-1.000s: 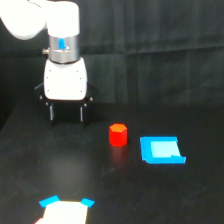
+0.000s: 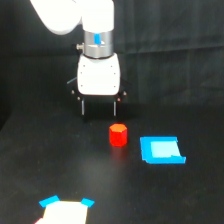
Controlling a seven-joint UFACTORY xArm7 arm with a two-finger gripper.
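Note:
A red block (image 2: 118, 135), its outline roughly hexagonal, sits on the dark table right of the middle. My gripper (image 2: 99, 109) hangs behind it and to its left, pointing down from the white hand (image 2: 99, 76). Its two thin fingers are spread apart, and nothing shows between them. The gripper and the block look apart. To the right lies a small pale patch bordered with blue tape (image 2: 162, 150).
At the bottom edge is a white sheet (image 2: 66, 212) with blue tape at its upper corners, only partly in view. A dark curtain (image 2: 170, 60) hangs behind the table. Between these things the tabletop (image 2: 60, 160) is bare.
My gripper has moved to the right, closer to the red block, and slightly up in the view. Its fingers stay apart. The block and the taped patches have not moved.

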